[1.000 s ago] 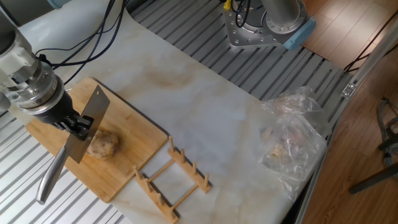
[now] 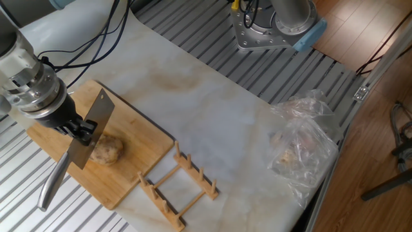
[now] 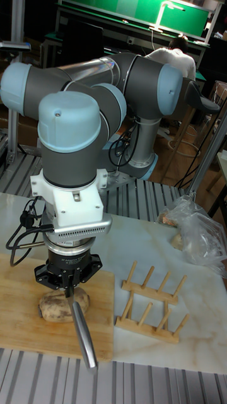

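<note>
My gripper (image 2: 85,133) is shut on the blade of a cleaver-like knife (image 2: 102,113), whose metal handle (image 2: 53,185) points toward the near left. Below and beside the blade, a brown potato (image 2: 107,150) lies on the wooden cutting board (image 2: 140,138). In the other exterior view the potato (image 3: 65,306) lies under the gripper (image 3: 69,288), and the knife handle (image 3: 83,336) slants down toward the camera. From these views I cannot tell whether the blade touches the potato; part of the potato is hidden behind the knife.
A wooden rack with upright pegs (image 2: 168,175) stands right of the board. Clear plastic bags (image 2: 302,154) with something inside lie near the table's right edge. Black cables (image 2: 96,48) hang by the arm. The marble-look tabletop (image 2: 212,116) between is clear.
</note>
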